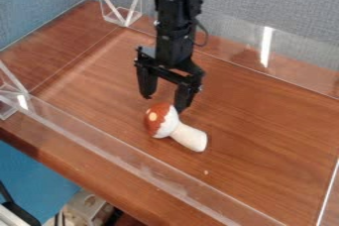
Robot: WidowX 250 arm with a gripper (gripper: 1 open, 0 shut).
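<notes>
A toy mushroom [179, 131] with a red, white-spotted cap and a white stem lies on its side on the wooden table, cap toward the upper left. My black gripper [167, 89] hangs just above and behind the cap, its two fingers open and apart, with nothing seen between them.
Clear walls [159, 171] edge the wooden tabletop [265, 141], with clear brackets at the back left and left side. The table is bare around the mushroom. Grey and blue padded walls stand behind.
</notes>
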